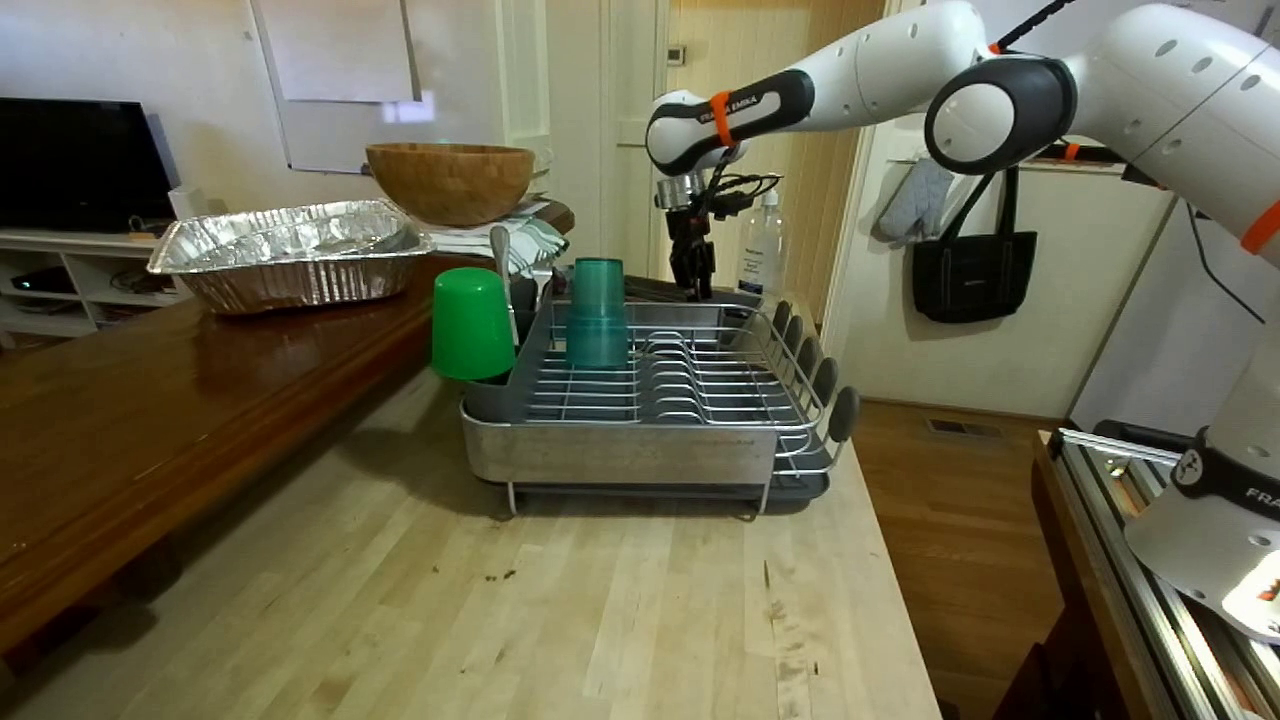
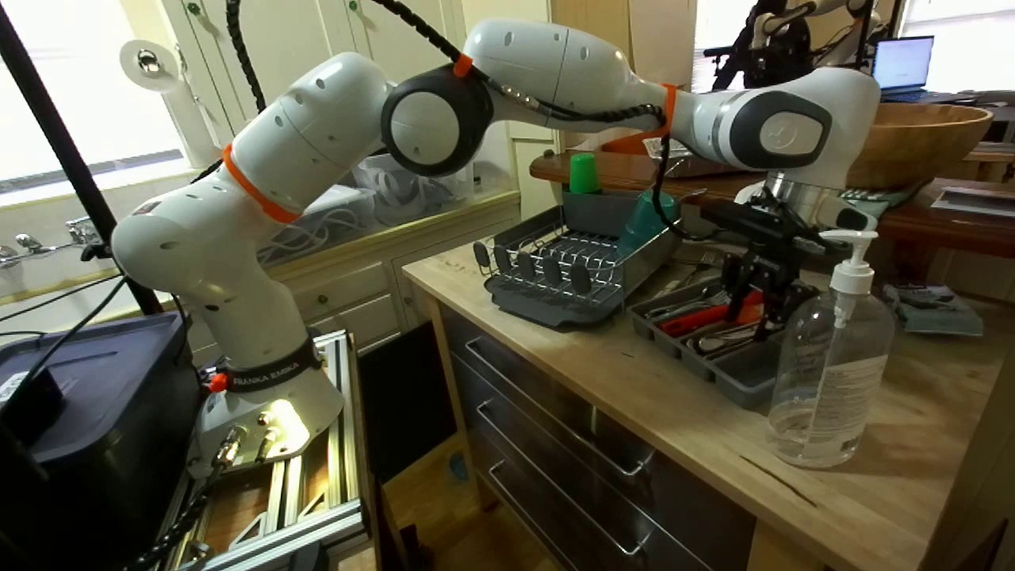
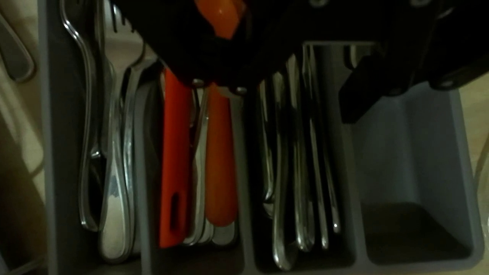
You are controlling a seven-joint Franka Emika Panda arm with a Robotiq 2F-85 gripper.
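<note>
My gripper is low over a grey cutlery tray [image 3: 250, 183]. Its black fingers stand apart in the wrist view, one over the orange-handled utensils and the other over the divider by the right compartment. Below the gap lies silver cutlery [image 3: 300, 183], with nothing clearly gripped. Beside it are a red-orange handle [image 3: 173, 160] with a slot and a rounded orange handle [image 3: 222, 160]. Forks [image 3: 117, 211] fill the left compartment. The right compartment [image 3: 408, 229] looks empty at its near end. In exterior view 1, the dish rack largely hides the tray.
A clear pump bottle [image 2: 828, 381] stands close beside the tray and gripper. The dish rack [image 1: 618, 454] holds a teal cup [image 1: 596, 312], with a green cup [image 1: 471, 324] at its side. The near wooden counter [image 1: 600, 612] is clear.
</note>
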